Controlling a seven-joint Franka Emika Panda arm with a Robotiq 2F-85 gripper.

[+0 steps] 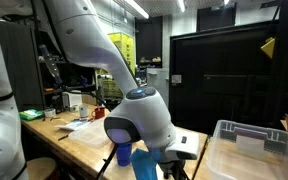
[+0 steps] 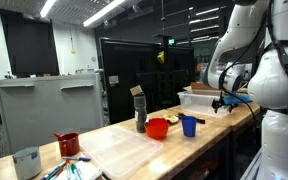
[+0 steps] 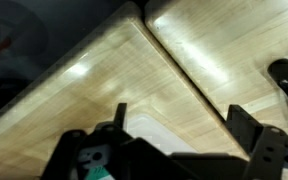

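Note:
My gripper stands open in the wrist view, its two dark fingers wide apart above a pale wooden surface. A white, rounded object shows low in the space between them, near the left finger; nothing is seen pinched. Farther right lies a black utensil with a rounded head. In exterior view 1 the arm bends down over the table, with the gripper at the lower edge and its fingertips hard to make out. A blue cup is partly behind the arm there.
A clear plastic bin stands to the arm's right. In exterior view 2, a red bowl, the blue cup, a tall dark container, a red pot, a grey pot and a pale tray occupy the table.

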